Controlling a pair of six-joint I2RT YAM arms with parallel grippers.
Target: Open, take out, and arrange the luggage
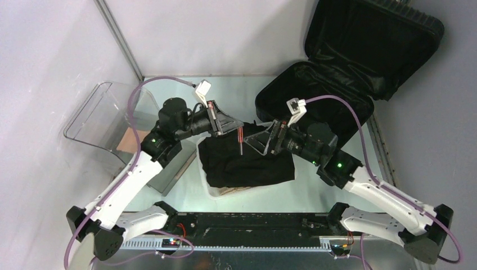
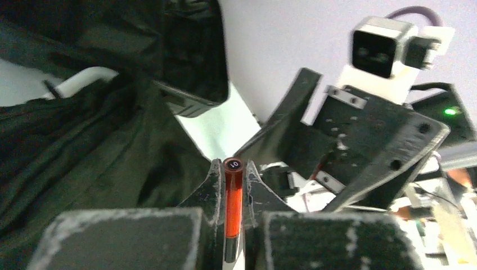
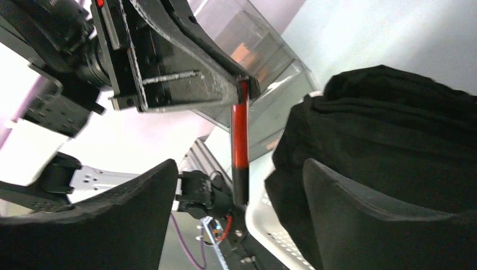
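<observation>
A slim red tube with a dark lower end [image 3: 240,135] hangs upright in the air, pinched near its top by my left gripper, which is shut on it. Facing it from the right, my right gripper stands open and apart from the tube, with nothing gripped. In the top view the tube [image 1: 240,135] is between the two hands, above a bunched black cloth [image 1: 247,166]. The black suitcase [image 1: 315,90] lies open at the back right, its lid [image 1: 377,39] leaning against the wall; the inside looks dark and I cannot tell what is in it.
A white basket [image 1: 211,190] shows its rim under the cloth. At left stand a clear bin [image 1: 93,132] with a tan piece in it and a grey tray [image 1: 174,169]. Bare table [image 1: 315,188] is free at the front right.
</observation>
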